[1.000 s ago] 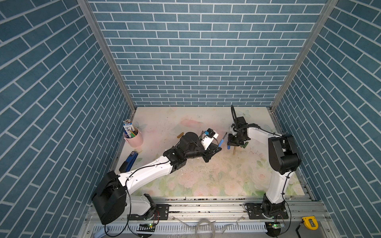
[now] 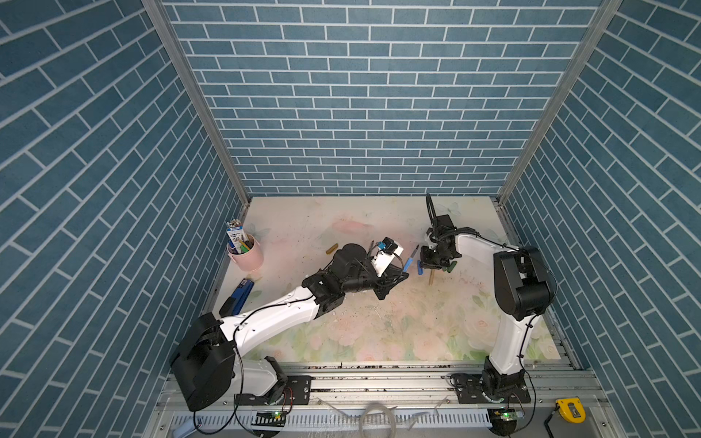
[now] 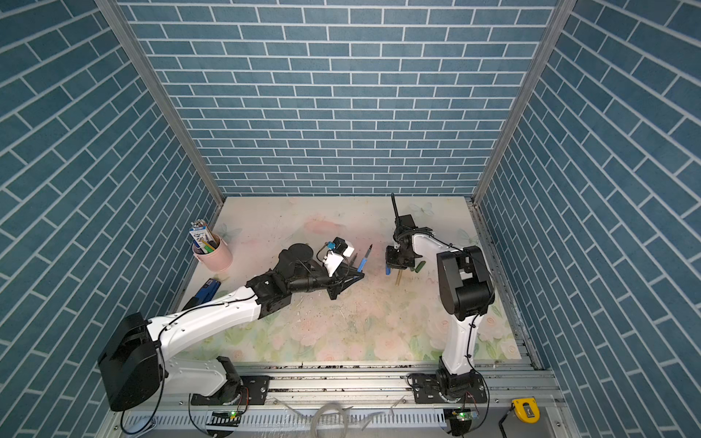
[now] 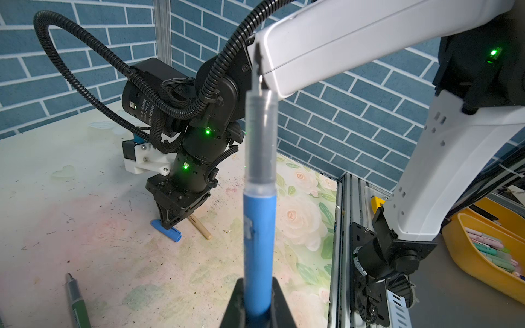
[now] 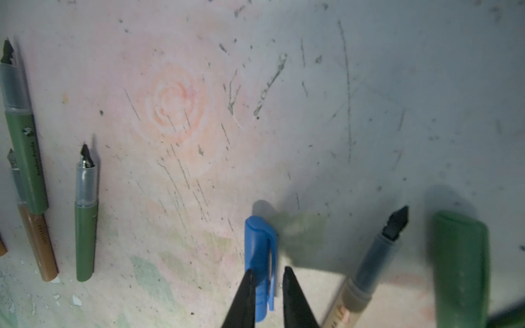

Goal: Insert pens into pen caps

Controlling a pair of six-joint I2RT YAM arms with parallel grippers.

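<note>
My left gripper is shut on a blue pen (image 4: 259, 235), which stands uncapped with its clear section and nib pointing away from the fingers. In the top left view this pen (image 2: 408, 263) slants up and to the right, left of the right gripper and apart from it. Low at the table, my right gripper has its fingers around a blue pen cap (image 5: 257, 246). The cap's closed end and clip show beyond the fingertips. From the left wrist view the cap (image 4: 166, 230) lies flat at the right fingers.
Beside the right gripper lie a tan pen (image 5: 355, 289) and a green cap (image 5: 462, 268). Green pens (image 5: 86, 218) and a brown pen (image 5: 38, 240) lie farther left. A pink cup (image 2: 248, 255) stands at the left edge, near a blue-black tool (image 2: 236, 297). The front table is clear.
The left arm, with the blue pen in its gripper, has shifted very slightly. The right arm looks nearly still, with the blue cap still at its fingers.
</note>
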